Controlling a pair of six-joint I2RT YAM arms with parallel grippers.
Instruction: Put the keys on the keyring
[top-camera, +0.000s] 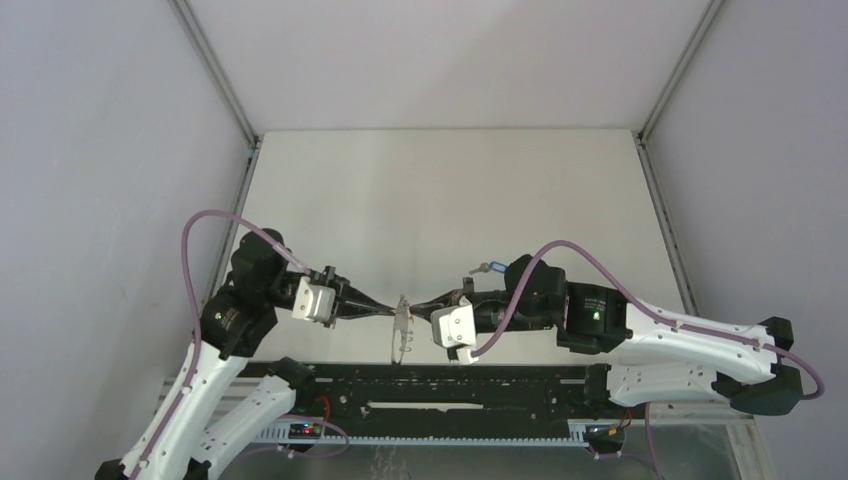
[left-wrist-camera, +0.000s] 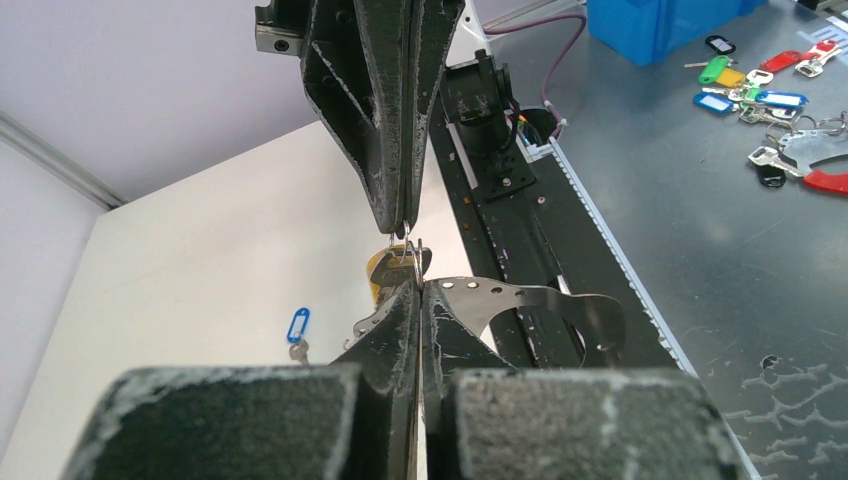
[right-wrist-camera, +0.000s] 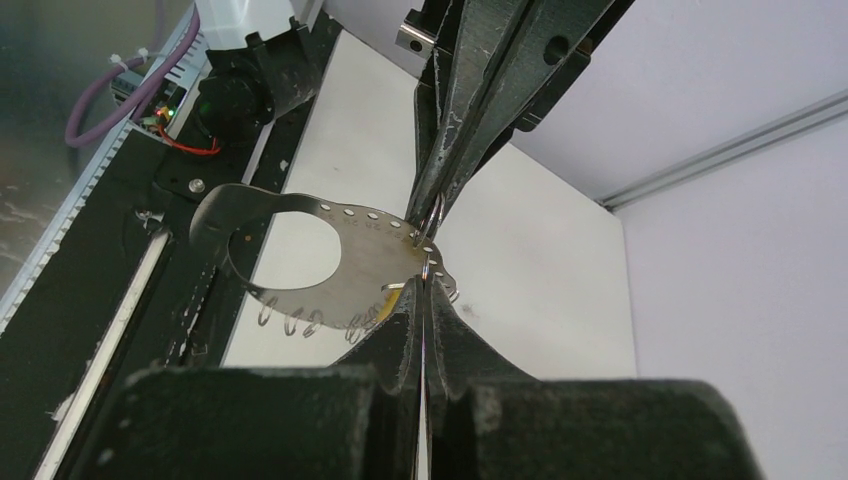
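Observation:
My left gripper (top-camera: 392, 312) is shut on a thin wire ring of the metal keyring plate (right-wrist-camera: 372, 250). The plate hangs below its tips, with a row of holes and several open rings (right-wrist-camera: 313, 324) along its edge. From the right, my right gripper (top-camera: 415, 308) is shut, with thin wire at its tips. Below those tips, in the left wrist view, hangs a key with a yellow tag (left-wrist-camera: 377, 268). Both sets of fingertips are very close together at the plate's upper end. Whether the key's wire passes through the plate's ring I cannot tell.
A key with a blue tag (top-camera: 498, 267) lies on the white board (top-camera: 450, 190) behind the right arm. Several tagged keys (left-wrist-camera: 745, 95) and a blue bin (left-wrist-camera: 650, 25) are off to the side in the left wrist view. The board's far half is clear.

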